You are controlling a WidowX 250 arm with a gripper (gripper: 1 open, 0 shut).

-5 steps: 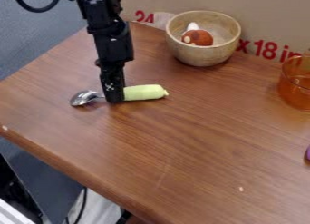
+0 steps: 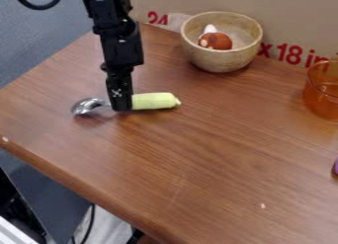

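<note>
My black gripper [image 2: 122,100] is down on the wooden table at the left, right over a silver spoon [image 2: 87,107] and a pale yellow-green cylindrical item [image 2: 156,101], which lie on either side of it. The fingertips hide where these two meet, so whether they are shut on either one cannot be told.
A wooden bowl [image 2: 220,52] holding a brown and white item [image 2: 215,40] stands at the back. An orange translucent container [image 2: 319,90] is at the right edge, with a small purple thing below it. The middle and front of the table [image 2: 211,179] are clear.
</note>
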